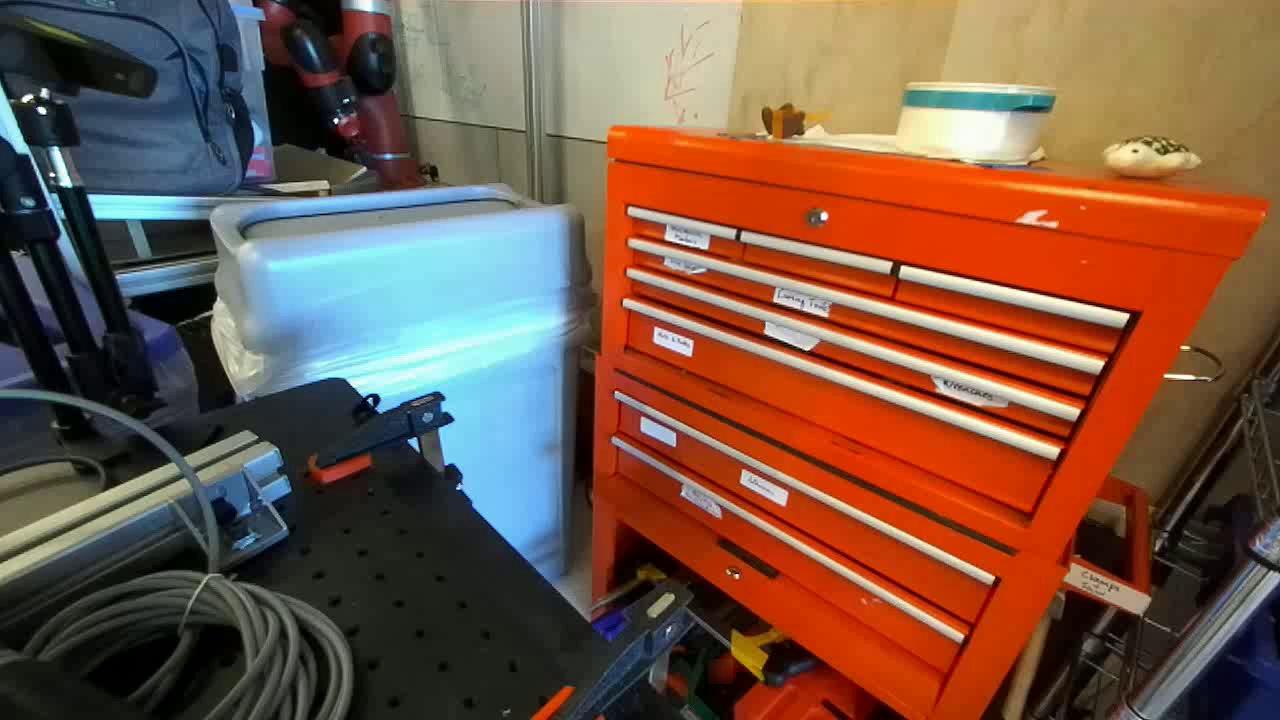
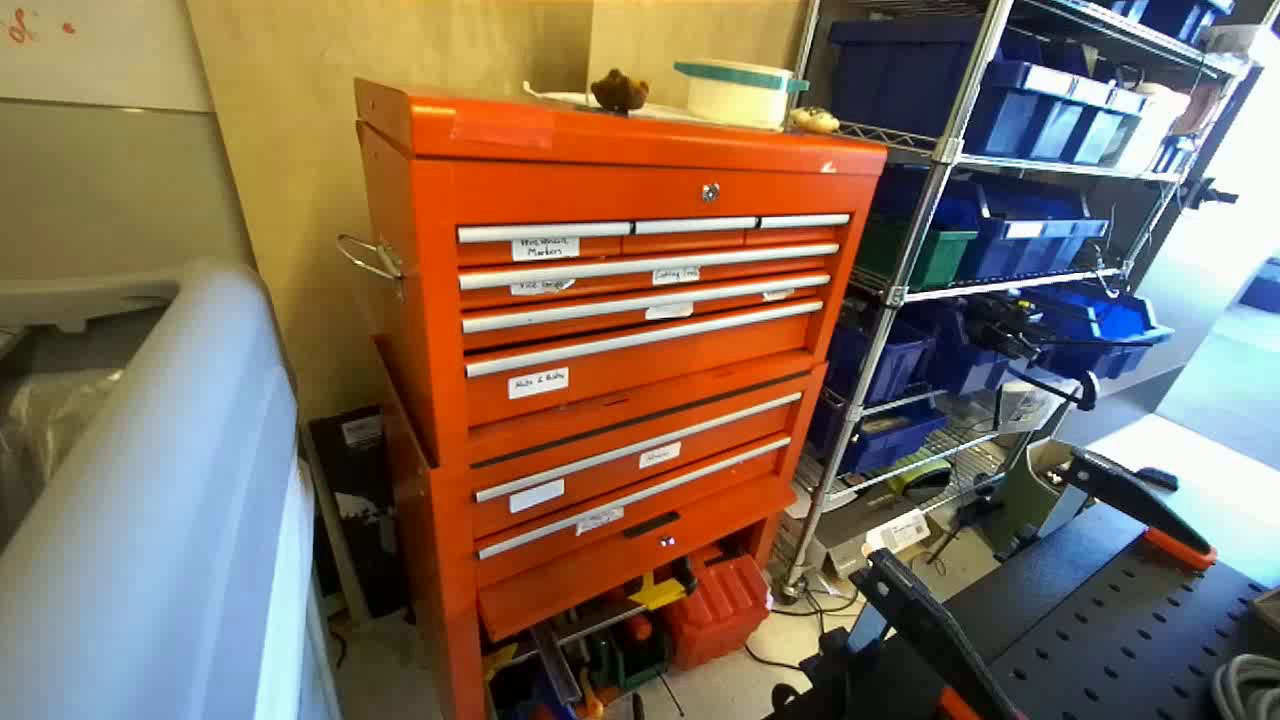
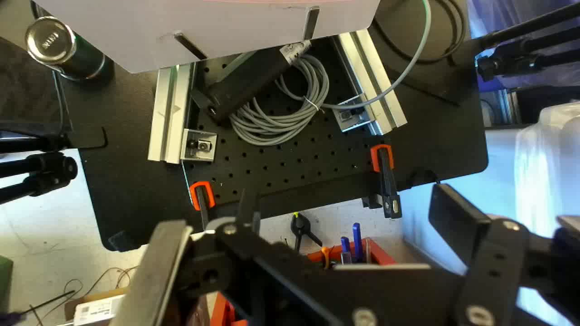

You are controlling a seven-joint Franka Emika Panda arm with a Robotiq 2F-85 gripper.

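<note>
In the wrist view my gripper stands wide open, one dark finger at the left and one at the right, with no object held between them. It is above the front edge of a black perforated table [image 3: 282,165], looking down past it to the floor. A red-orange tool chest [image 1: 828,408] fills much of exterior view 1. Its labelled drawers appear shut. On its top are a white round container with a teal rim [image 1: 975,120], a small brown toy [image 1: 782,120] and a pale patterned plush [image 1: 1149,156]. Neither exterior view shows my gripper.
Orange-tipped clamps [image 3: 387,179] grip the table edge. Grey coiled cable [image 3: 282,127] and aluminium rails [image 3: 172,117] lie on the table. A large pale bin [image 1: 408,312] stands left of the chest, and a wire shelf with blue bins [image 2: 1044,228] stands right.
</note>
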